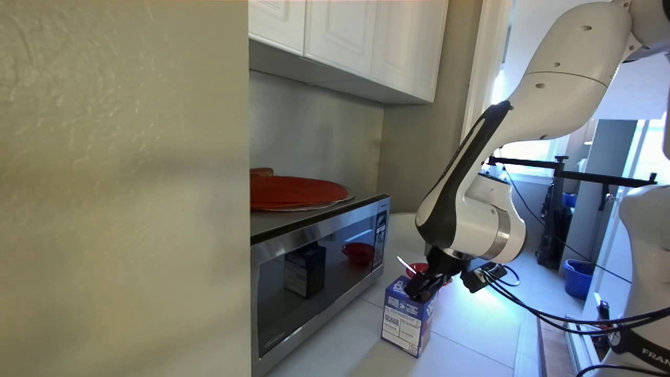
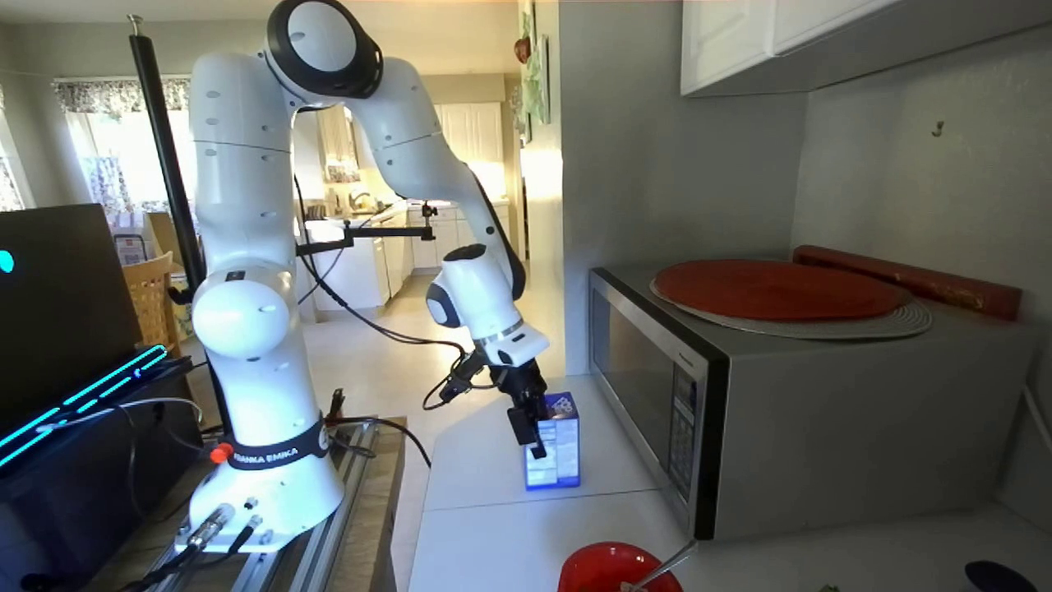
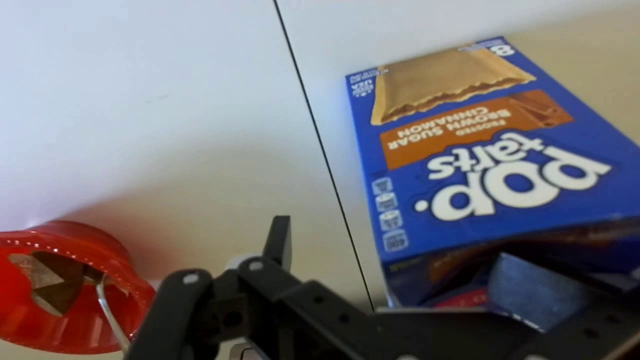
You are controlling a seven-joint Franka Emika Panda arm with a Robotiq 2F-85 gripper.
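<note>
A blue Pop-Tarts box (image 3: pixel 480 162) stands upright on the white counter, its top end open. My gripper (image 1: pixel 419 290) is at the top of this box, tilted, with its fingers apart. In the wrist view the gripper has one finger (image 3: pixel 279 240) outside the box, over the counter. A grey-blue pad (image 3: pixel 528 288) of the other finger shows at the box's open top and seems to reach inside. Exterior view 2 has the gripper (image 2: pixel 537 434) beside the box (image 2: pixel 560 454), one finger hanging down in front of it.
A red bowl (image 2: pixel 606 567) with a metal utensil stands on the counter near the box. The microwave (image 1: pixel 320 276) lies alongside, a red round cover (image 2: pixel 779 288) on its top. Bare counter (image 1: pixel 471 333) shows on the side away from the microwave.
</note>
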